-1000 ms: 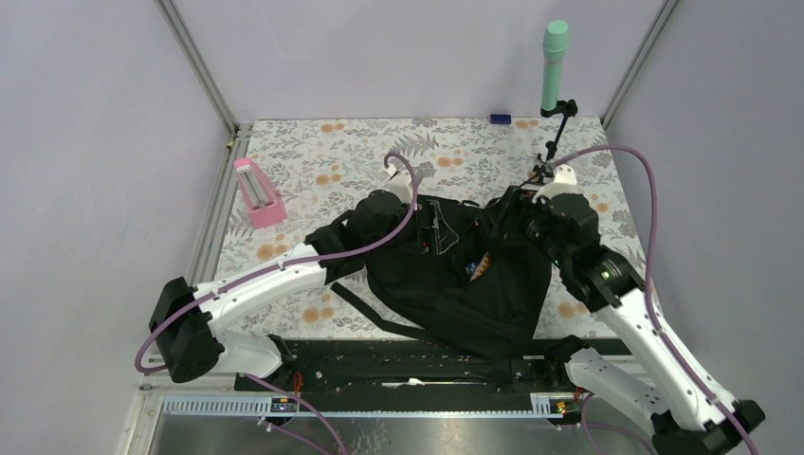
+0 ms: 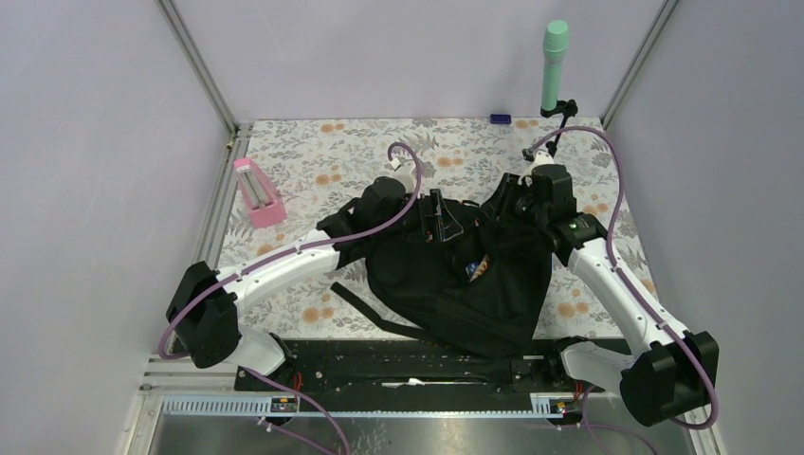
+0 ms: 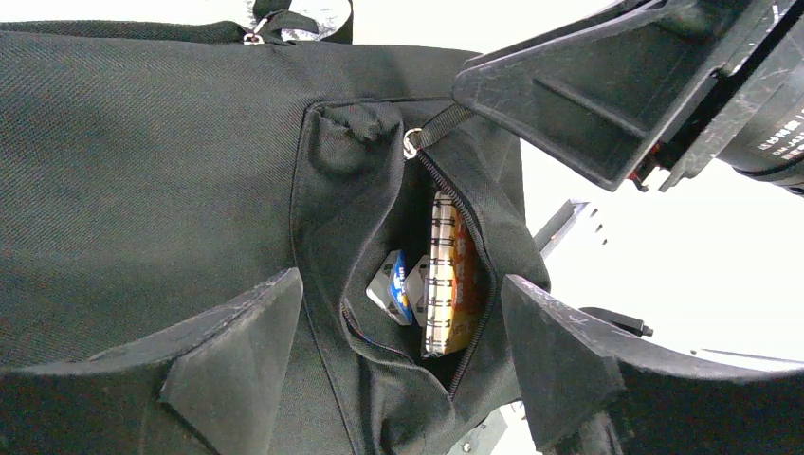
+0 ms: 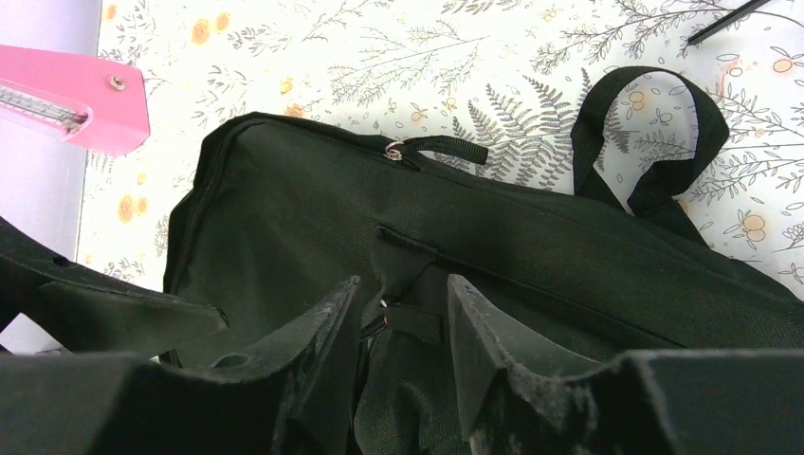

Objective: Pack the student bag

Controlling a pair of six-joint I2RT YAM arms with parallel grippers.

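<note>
The black bag (image 2: 446,303) lies flat in the table's middle. Its pocket gapes in the left wrist view, showing a spiral-bound notebook (image 3: 439,284) and small blue-and-white items (image 3: 391,287). Above the pocket hangs my left gripper, wide open and holding nothing. My right gripper is low over the zip end of the pocket, its fingers apart with a narrow gap. A fabric zip pull (image 4: 414,322) shows in that gap. From the left wrist view the pull (image 3: 444,124) reaches to the right fingers; a grip on it cannot be made out.
A pink case (image 2: 259,194) stands at the table's left edge. At the back are a small dark blue item (image 2: 500,119) and a mint-green cylinder (image 2: 553,66) on a black stand. A strap (image 2: 370,310) trails at the bag's front left. The back left is free.
The right arm has swung inward and its gripper has come over the zip end. My left arm has shifted slightly right. The bag stays in place.
</note>
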